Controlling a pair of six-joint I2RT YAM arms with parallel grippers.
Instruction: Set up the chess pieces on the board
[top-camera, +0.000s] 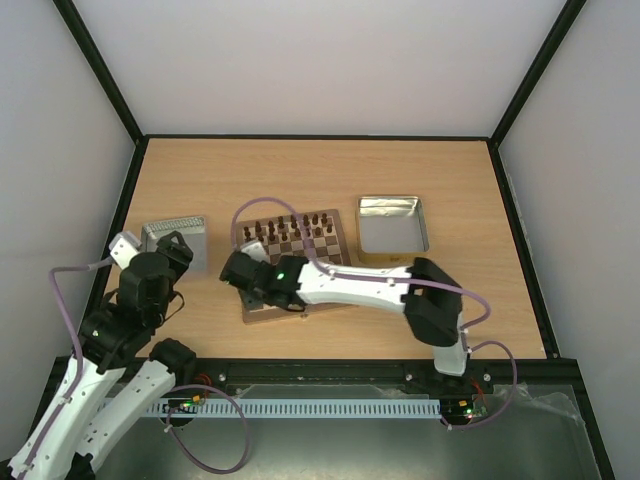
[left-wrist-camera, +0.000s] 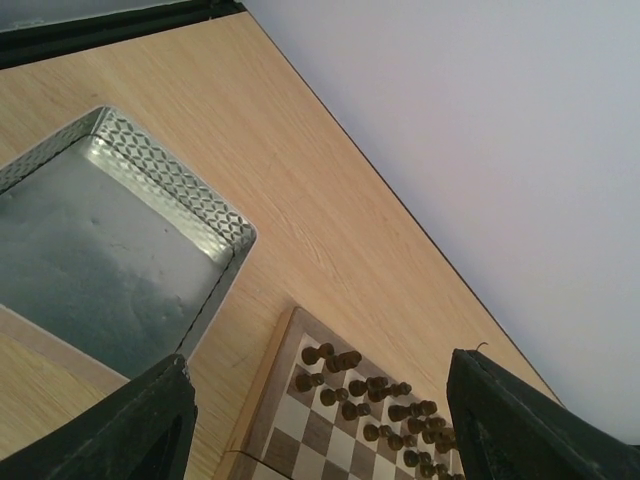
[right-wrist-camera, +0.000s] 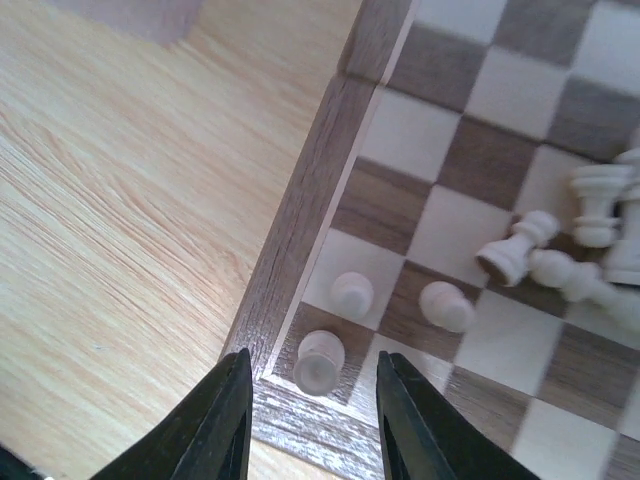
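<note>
The chessboard holds rows of dark pieces on its far side. In the right wrist view white pieces stand at the near corner, one pawn on the corner square and two others beside it; more white pieces lie tipped or clustered to the right. My right gripper hangs over that corner with fingers apart and the white corner piece standing between them. My left gripper is at the left, its fingers wide apart, empty, facing the metal tray and board.
A metal tray sits left of the board, and another to the right. The back of the wooden table is clear. The right arm stretches across the board's front.
</note>
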